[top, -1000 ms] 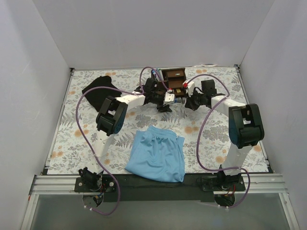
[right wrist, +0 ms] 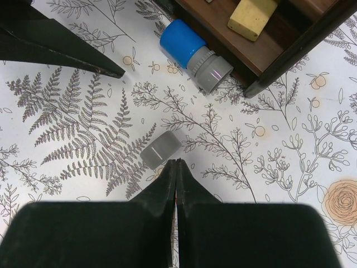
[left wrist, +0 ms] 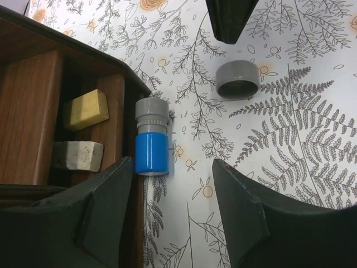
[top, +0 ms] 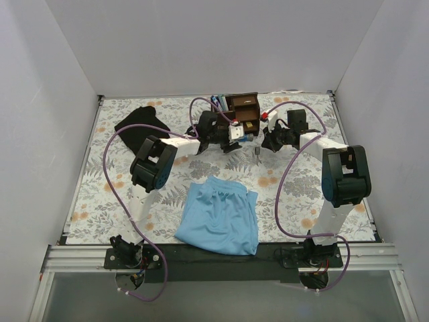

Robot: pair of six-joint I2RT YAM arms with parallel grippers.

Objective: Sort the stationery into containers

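Observation:
A blue-and-grey bottle lies on the patterned cloth against the side of the brown organizer; in the right wrist view the bottle shows its grey neck end. Around it in the left wrist view, my left gripper stands open, fingers apart and nothing held. A short grey cap rests on the cloth away from the bottle. My right gripper is shut, nothing showing between its fingers, its tips by the cap in that view.
Inside the organizer sit a yellow block and a whitish block. A blue cloth lies at the front, and a black cloth at the back left. Both grippers are close together near the organizer's front.
The left gripper has shifted slightly toward the organizer. The grey cap appears nearer the front than about a second ago. The right gripper moved slightly over the last second.

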